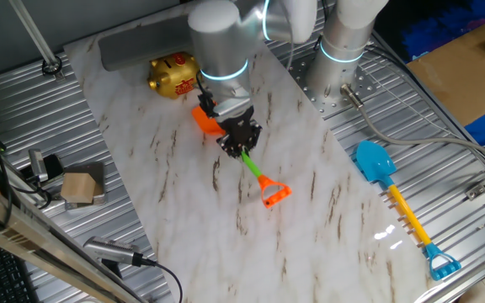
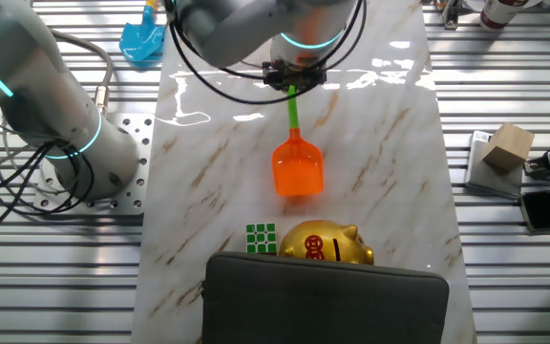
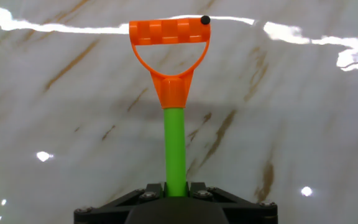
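Observation:
A toy shovel with an orange scoop (image 2: 298, 170), green shaft (image 3: 174, 140) and orange D-shaped handle (image 3: 169, 59) is in my gripper. The black fingers are shut on the green shaft from both sides, as the wrist view shows. In exterior view 1 the gripper (image 1: 241, 141) covers the middle of the shovel, with the handle (image 1: 274, 192) pointing toward the front of the table and the scoop toward the piggy bank. How high the shovel is above the marble top is hard to tell.
A gold piggy bank (image 2: 328, 241) and a green-faced puzzle cube (image 2: 261, 238) stand by a dark grey case (image 2: 325, 298) at one end of the marble table (image 1: 310, 244). A blue and yellow shovel (image 1: 404, 207) lies on the slatted metal beside it. The table's middle is clear.

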